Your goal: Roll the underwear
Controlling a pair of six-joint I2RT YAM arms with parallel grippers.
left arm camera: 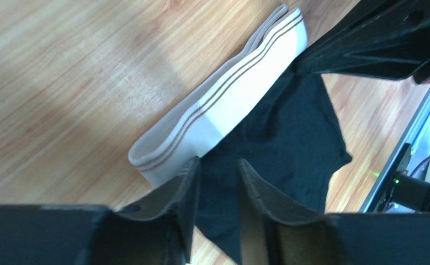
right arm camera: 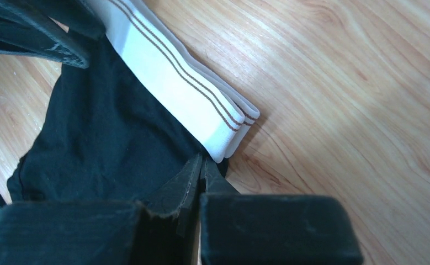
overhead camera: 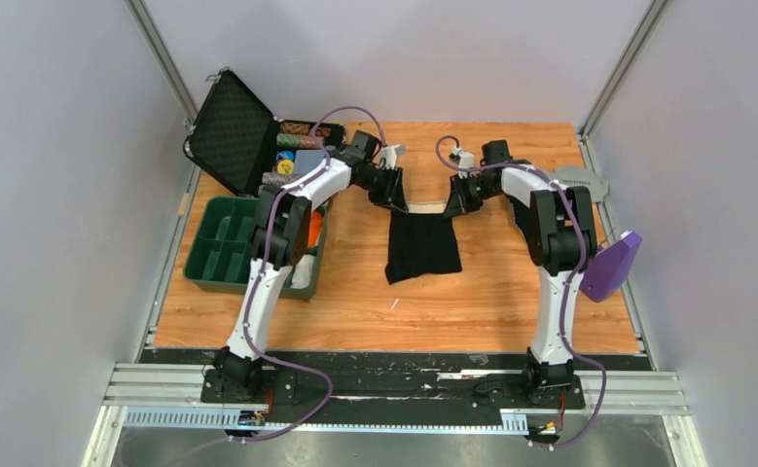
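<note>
Black underwear [overhead camera: 423,251] lies flat at the middle of the wooden table, its white striped waistband [left arm camera: 234,88] along the far edge, folded double. My left gripper is at the waistband's left end in the left wrist view, fingers parted over white band and black cloth; whether it touches is unclear. My right gripper is shut at the waistband's right end, on or against the black cloth just below it; whether cloth is between the fingertips is hard to tell.
A green compartment bin [overhead camera: 214,272] and an open black case [overhead camera: 229,126] stand at left. A purple object [overhead camera: 610,268] and grey item [overhead camera: 579,177] are at right. The table's front middle [overhead camera: 394,326] is clear apart from a small white scrap.
</note>
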